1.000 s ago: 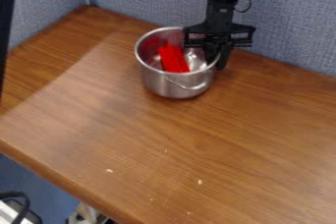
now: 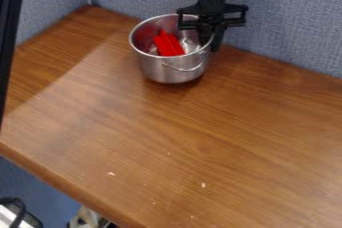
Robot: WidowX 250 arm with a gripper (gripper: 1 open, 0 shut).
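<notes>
A steel pot (image 2: 174,67) stands toward the back of the wooden table, with a red object (image 2: 167,44) lying inside it. My black gripper (image 2: 205,34) is at the pot's back right rim, its lower part reaching into or just behind the rim. Its fingertips are too dark and small to show clearly whether anything is between them.
The wooden table (image 2: 160,152) is clear in front and to both sides of the pot. Padded blue-grey walls (image 2: 294,42) stand close behind it. The table's near left edge drops to the floor.
The pot, the red object in it and my gripper have moved a little to the left and toward the back of the table.
</notes>
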